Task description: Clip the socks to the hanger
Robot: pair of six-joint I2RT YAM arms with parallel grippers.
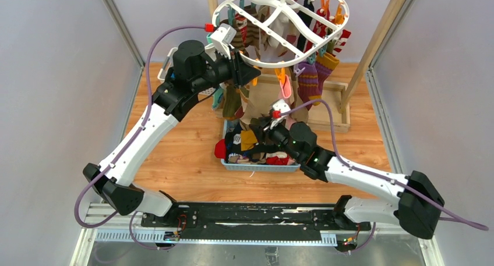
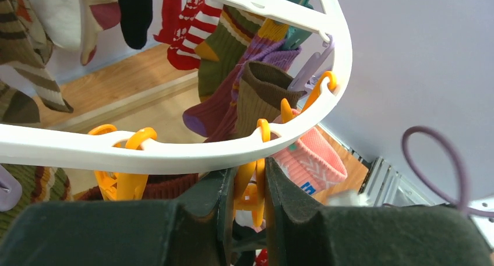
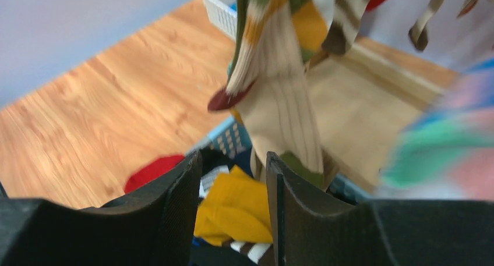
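Note:
In the left wrist view, the white round hanger [image 2: 204, 155] carries clips along its rim. My left gripper is shut on an orange clip [image 2: 249, 203] just below that rim; no sock shows in the clip. To its right a pink sock [image 2: 311, 161] hangs at the rim. From above, my right gripper [image 1: 257, 130] is over the blue basket [image 1: 259, 167]. Its fingers [image 3: 185, 187] stand apart with nothing between them, a yellow sock [image 3: 233, 205] lying beyond in the basket. Black, red and striped socks lie around the yellow one.
Several socks hang from the hanger, among them a beige one [image 3: 279, 109] near my right gripper. A wooden frame post [image 1: 376, 42] stands at the right, with a wooden tray [image 1: 332, 126] below. The floor beside the basket is clear.

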